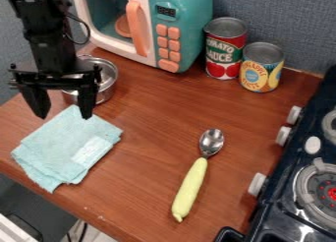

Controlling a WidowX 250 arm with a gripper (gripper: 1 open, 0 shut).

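Observation:
My black gripper (63, 100) hangs at the upper left, fingers pointing down and apart, with nothing between them. Just below and in front of it a folded pale blue cloth (66, 151) lies on the wooden table (171, 108), bare on top. Behind the gripper sits a metal bowl (104, 77), partly hidden. A spoon (211, 142) with a pale yellow handle lies in the middle right.
A teal toy microwave (171, 34) stands at the back, with two cans (225, 54) (261, 71) beside it. A black toy stove (296, 197) fills the right side. The table's front left edge drops to the floor.

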